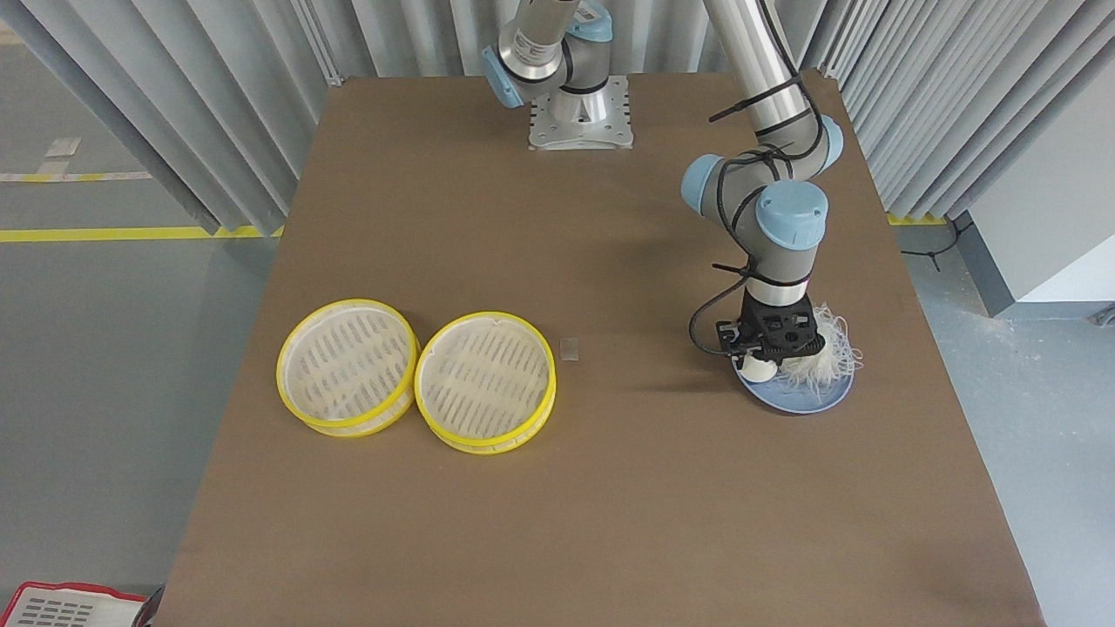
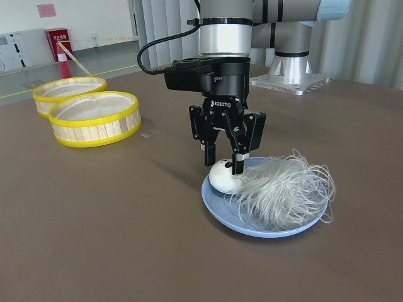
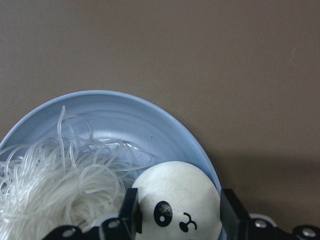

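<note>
My gripper point(image 2: 221, 157) hangs low over a blue plate point(image 1: 794, 402) on the table's right side. In the wrist view its fingertips straddle a white ball with a black face point(image 3: 175, 195); whether they grip it is unclear. The ball point(image 2: 221, 177) sits at the plate's edge, beside a tangled pile of clear white noodle-like strands point(image 2: 283, 192). In the front view the arm hides part of the plate and strands.
Two round steamer baskets with yellow rims point(image 1: 485, 381) point(image 1: 345, 366) stand touching at the left. My own arm's base point(image 1: 580, 131) is at the back. The middle and front of the brown table point(image 1: 648, 522) are clear.
</note>
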